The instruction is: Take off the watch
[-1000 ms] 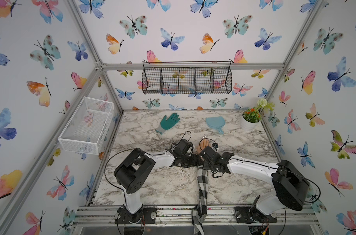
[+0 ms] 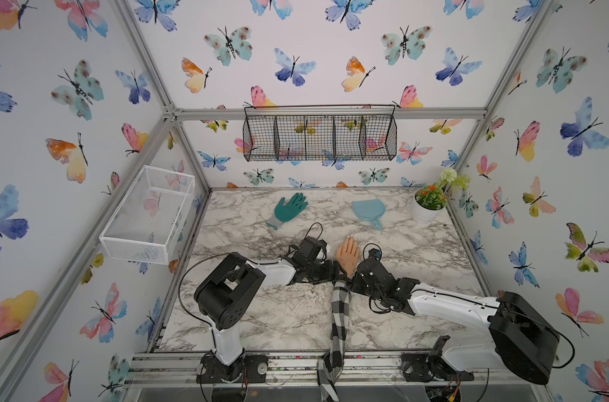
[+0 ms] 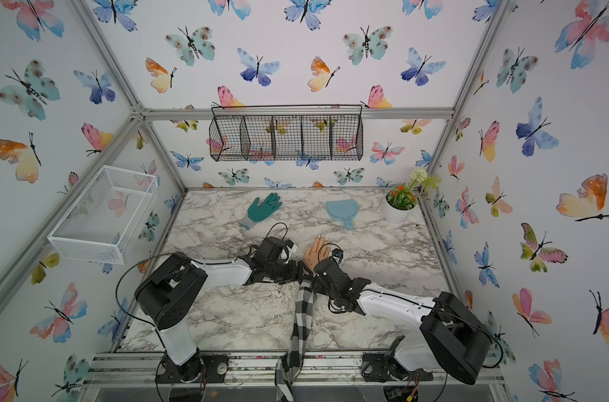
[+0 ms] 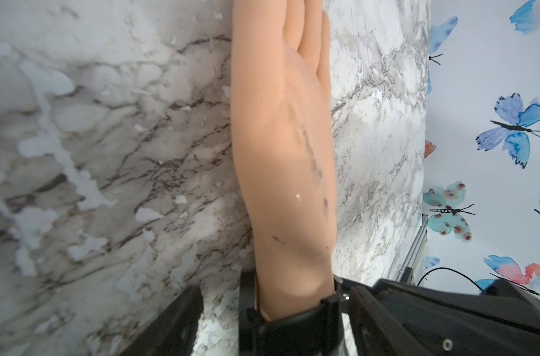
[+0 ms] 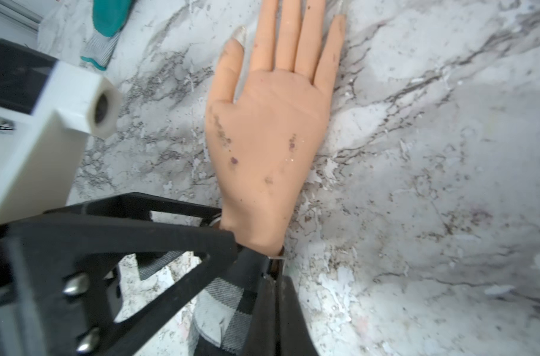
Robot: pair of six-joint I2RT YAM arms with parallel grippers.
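A dummy hand point(image 2: 348, 253) with a checked sleeve point(image 2: 341, 311) lies mid-table. A black band, apparently the watch point(image 4: 287, 332), circles its wrist; the sleeve is partly behind it. My left gripper straddles the wrist from the left, fingers apart on either side at the band; whether they touch it is unclear. My right gripper is shut, its tips at the wrist's right edge just below the palm, by a small metal piece; anything thin between them is too small to tell.
A teal glove point(image 2: 287, 209), blue dustpan point(image 2: 368, 211) and potted plant point(image 2: 426, 207) stand or lie along the back. A wire basket point(image 2: 317, 137) hangs on the rear wall, a white mesh basket point(image 2: 147, 214) on the left. Front table areas beside the arms are clear.
My right arm has moved right and toward the front, its gripper turning; more of the hand shows. The sleeve has shifted slightly left. The left arm is almost unchanged.
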